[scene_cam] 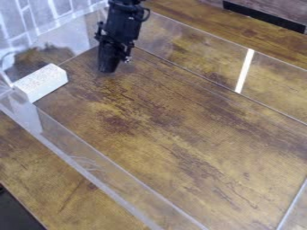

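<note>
My black gripper [107, 63] reaches down from the top of the view to the wooden floor of a clear-walled tray, near its back left corner. Its fingers look shut, with nothing visible between them, though the tips are dark and small. A white block [42, 81], like a power strip, sits at the left edge, left of and apart from the gripper.
Clear plastic walls [108, 184] border the wooden work surface [180, 135], which is bare across its middle and right. A white strip [245, 70] lies at the back right. A tiled panel [36, 22] stands at the back left.
</note>
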